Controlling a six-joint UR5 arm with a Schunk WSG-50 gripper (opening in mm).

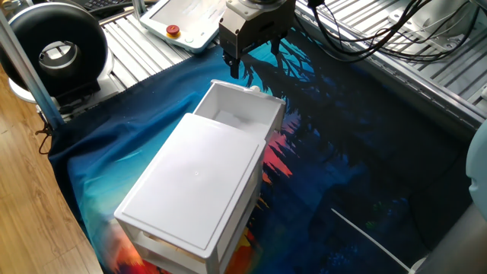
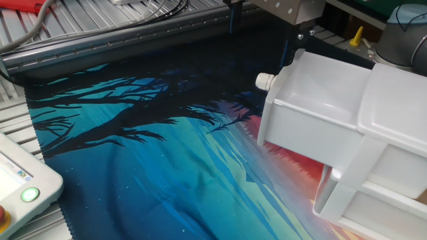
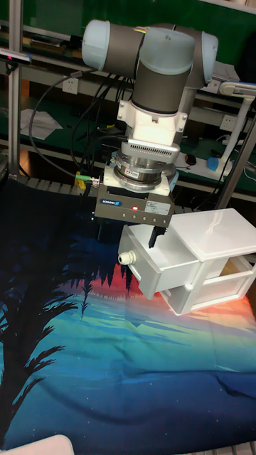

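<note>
A white drawer cabinet (image 1: 186,179) stands on the printed cloth. Its upper drawer (image 2: 313,123) is pulled out, and its inside looks empty. A white round knob (image 2: 265,81) sticks out from the drawer's front, visible also in the third exterior view as a knob (image 3: 127,258). My gripper (image 3: 127,232) points downward near the drawer's front end, its two dark fingers wide apart and nothing seen between them. In the second exterior view, one finger (image 2: 289,45) appears just behind the drawer's far front corner; whether it touches the drawer, I cannot tell.
The dark and blue cloth (image 2: 153,160) is bare in front of the drawer. A control tablet with a red button (image 1: 173,30) lies at the table's edge. Black cables (image 1: 358,42) run along the metal rail, and a black round object (image 1: 57,57) stands at the far left.
</note>
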